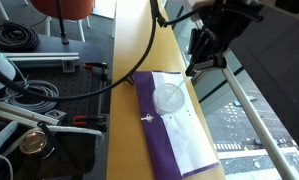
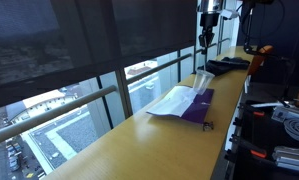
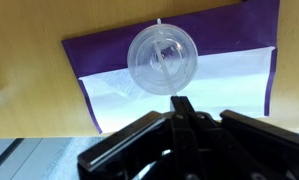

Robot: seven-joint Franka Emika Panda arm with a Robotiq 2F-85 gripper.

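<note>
A clear plastic cup [image 3: 162, 58] stands on a purple folder [image 3: 244, 28] with white paper [image 3: 229, 90] over part of it. In the wrist view a thin pale strip, perhaps a straw, crosses the cup; what it is I cannot tell. My gripper is shut, its fingertips just beside the cup's rim in that view, and the thin pale strip is held between them. From the first exterior view, the gripper [image 1: 192, 71] hangs above and right of the cup [image 1: 169, 98]. Whether it touches the cup is unclear.
The folder lies on a wooden table [image 2: 119, 140] beside a window ledge. A small dark object [image 2: 208, 126] sits near the folder's edge. A black perforated board [image 1: 84, 80] with cables and tools adjoins the table. Bare wood is free at the near end.
</note>
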